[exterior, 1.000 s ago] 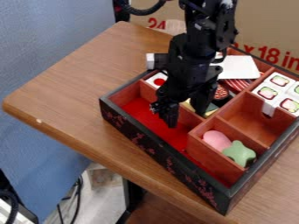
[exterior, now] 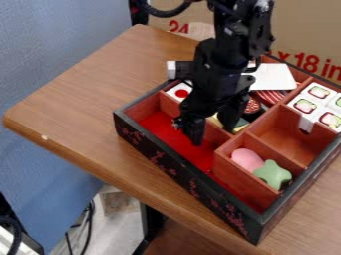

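My black gripper (exterior: 206, 120) hangs low over the red-lined left compartment of a dark patterned box (exterior: 173, 159), its fingertips just above or inside it. Whether the fingers are open or shut is hard to tell. Behind them are white cards with red marks (exterior: 178, 93) and a small yellow item, partly hidden. The box's right side holds white tiles (exterior: 316, 105), a pink piece (exterior: 246, 158) and a pale green piece (exterior: 272, 174) in compartments.
A wooden table (exterior: 94, 100) has clear room left of the box. A large cardboard carton (exterior: 300, 30) stands behind. Cables lie below the table at lower left.
My gripper has shifted very slightly; the box and its contents look unchanged.
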